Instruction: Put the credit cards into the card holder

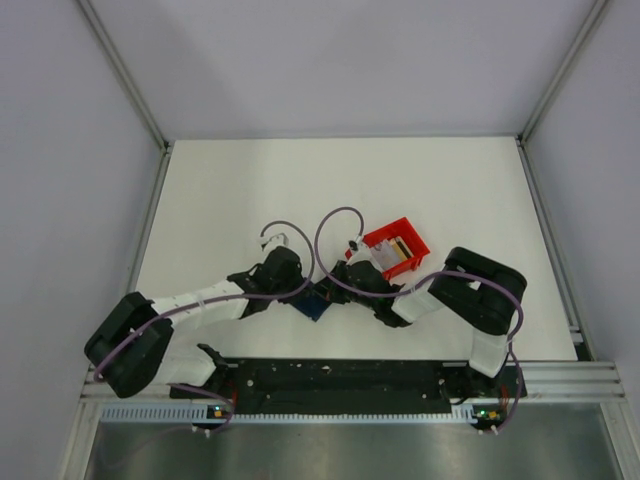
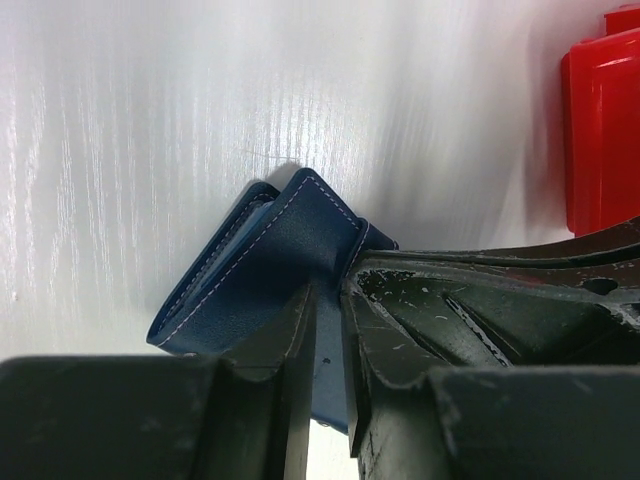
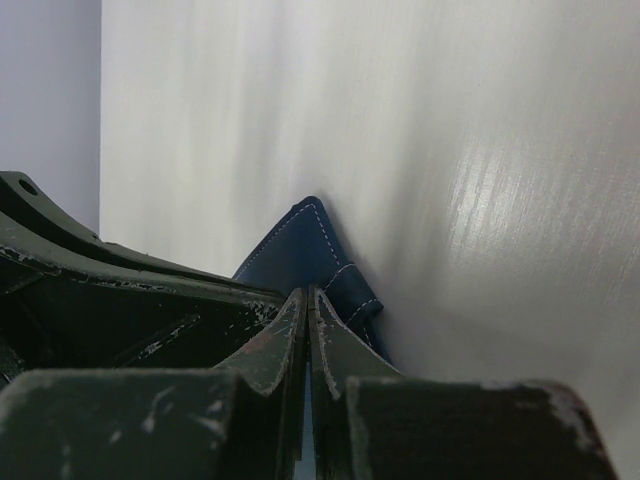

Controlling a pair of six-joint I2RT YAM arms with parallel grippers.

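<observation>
The dark blue card holder (image 1: pixel 315 305) lies on the white table beneath both gripper ends, its stitched flap folded. In the left wrist view, my left gripper is over the holder (image 2: pixel 265 260), its fingertips close together; whether anything is between them is hidden. In the right wrist view, my right gripper is shut at the holder (image 3: pixel 290 245), with nothing visible between its fingertips. In the top view, cards (image 1: pixel 398 247) sit in a red container (image 1: pixel 408 229) at upper right.
The red container (image 2: pixel 600 130) borders the left wrist view's right side. The table (image 1: pixel 250 180) is clear behind and to the left of the arms.
</observation>
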